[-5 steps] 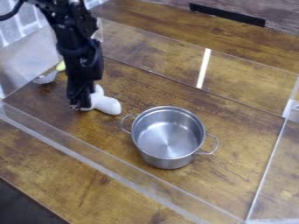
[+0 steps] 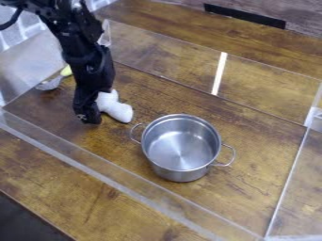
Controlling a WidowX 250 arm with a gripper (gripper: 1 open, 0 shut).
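Observation:
My black gripper (image 2: 96, 111) reaches down from the upper left to the table, its fingers around or beside a white elongated soft-looking object (image 2: 113, 107) lying left of centre. Whether the fingers are closed on it is hard to tell. A steel pot (image 2: 180, 151) with two handles stands to the right of it.
A small metal bowl (image 2: 48, 84) and something yellow behind it sit at the left behind my arm. Clear panels border the wooden table (image 2: 113, 188). The table's back and front are mostly clear.
My gripper has come lower beside the white object since a second ago, and shifted slightly. The pot has stayed put.

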